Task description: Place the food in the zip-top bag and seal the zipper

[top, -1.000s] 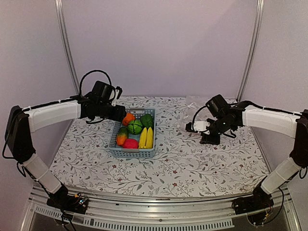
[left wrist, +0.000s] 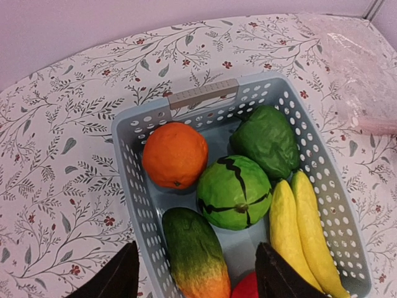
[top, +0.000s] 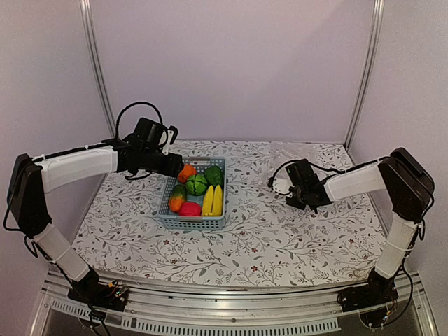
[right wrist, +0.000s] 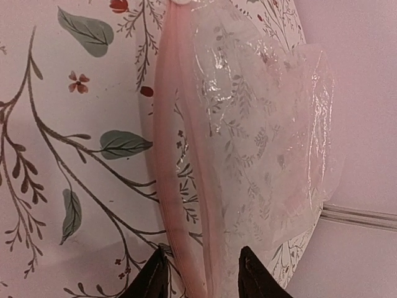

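Observation:
The clear zip top bag (right wrist: pixel 267 143) lies flat at the back right, its pink zipper strips (right wrist: pixel 164 124) running toward my right gripper. The two fingers stand apart on either side of the pink edge's lower end. Whether they touch it cannot be told. To the left, a grey basket (top: pixel 192 222) holds an orange (left wrist: pixel 175 155), a green pepper (left wrist: pixel 267 139), a striped green melon (left wrist: pixel 234 192), two yellow bananas (left wrist: pixel 288 230), a green-orange papaya (left wrist: pixel 192 248) and a red food (left wrist: pixel 247 287). Above the basket my left gripper is open and empty.
The patterned tabletop (top: pixel 245 252) is bare in front and between basket and bag. Behind the bag rises a pale back wall (top: pixel 231 70). A metal rail (top: pixel 210 322) runs along the front.
My right gripper's fingertips have moved toward the back and come lower over the bag, with the gripper's body shifting slightly left. The left arm, the basket and the food have not moved.

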